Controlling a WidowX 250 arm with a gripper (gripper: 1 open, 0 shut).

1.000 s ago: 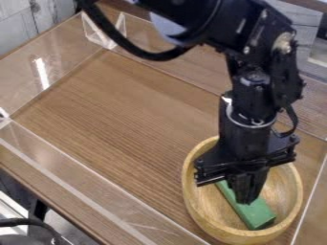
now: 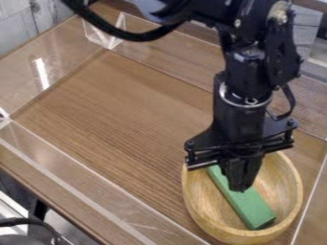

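Note:
A black gripper (image 2: 240,159) hangs over a round wooden bowl (image 2: 205,212) at the lower right, shut, with nothing visible between its fingers. Inside the bowl lies a green oblong block (image 2: 250,209), its upper end partly hidden beneath the gripper. Whether the fingertips touch the block is unclear.
The wooden table (image 2: 102,124) is largely clear to the left and behind the bowl. A clear plastic object (image 2: 105,26) stands near the back left. Transparent low edging runs along the left and front. Black cables lie at the bottom left corner.
The gripper has risen somewhat and shifted slightly left over the last second, uncovering a little more of the green block. The bowl and block look unmoved.

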